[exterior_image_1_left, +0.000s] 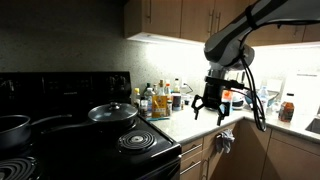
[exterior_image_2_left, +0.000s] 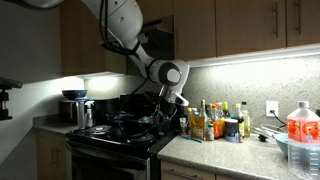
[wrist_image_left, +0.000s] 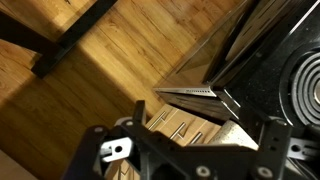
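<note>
My gripper (exterior_image_1_left: 208, 113) hangs above the floor just off the edge of the counter and the stove, its fingers spread with nothing seen between them. A pan with a glass lid (exterior_image_1_left: 113, 112) rests on the stove's back part, well left of the gripper. In exterior view 2 the arm reaches down in front of the stove and bottles. The wrist view looks down on the wooden floor (wrist_image_left: 110, 65), with light drawer fronts (wrist_image_left: 178, 125) below and a stove burner (wrist_image_left: 308, 82) at the right edge.
Several bottles (exterior_image_1_left: 160, 102) stand against the back wall. A cloth (exterior_image_1_left: 225, 141) hangs on the cabinet front below the counter. At far left is another dark pan (exterior_image_1_left: 12, 128). A large red-labelled bottle (exterior_image_2_left: 303, 130) stands on the cluttered counter (exterior_image_2_left: 215, 153) at right.
</note>
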